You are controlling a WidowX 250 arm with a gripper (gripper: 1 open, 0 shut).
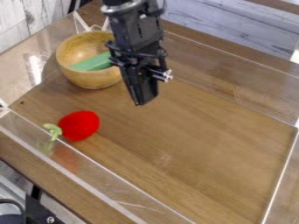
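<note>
My gripper (pixel 142 87), dark and pointing down, hangs over the upper middle of the table, at the right side of a wooden bowl (pixel 73 74). It looks shut, with nothing visible between its fingers. A green object (pixel 89 63) lies inside the bowl, partly hidden by the arm. A red object with a small green top (pixel 79 125) lies on the left of the table, below the bowl.
The wooden table (pixel 198 157) is clear across its middle and right. Transparent edging runs along the lower left and right sides. A pale panel stands at the back.
</note>
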